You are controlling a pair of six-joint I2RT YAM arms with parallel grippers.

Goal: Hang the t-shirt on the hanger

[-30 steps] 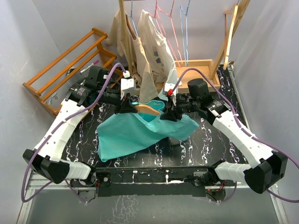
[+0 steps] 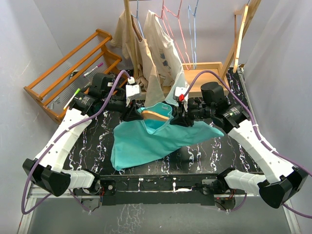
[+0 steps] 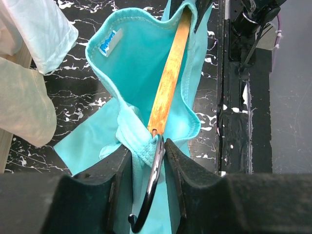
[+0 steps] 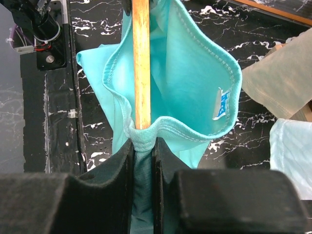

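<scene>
The turquoise t-shirt hangs between my grippers, its collar opened round a wooden hanger. My left gripper is part open round fabric at one end of the hanger, whose metal hook lies between its fingers. Opposite it, my right gripper pinches bunched collar fabric at the hanger's other end. The hanger's wooden bar runs across the neck opening, with a small label on the inside of the shirt.
Behind, a wooden rack holds pale garments and coloured hangers above a wooden crate. A slatted wooden rack leans at the left. Dark marbled table surface shows round the shirt.
The shirt's lower part has shifted right, its right side reaching farther out. My right gripper has moved slightly right and my left arm slightly as well, both still on the fabric.
</scene>
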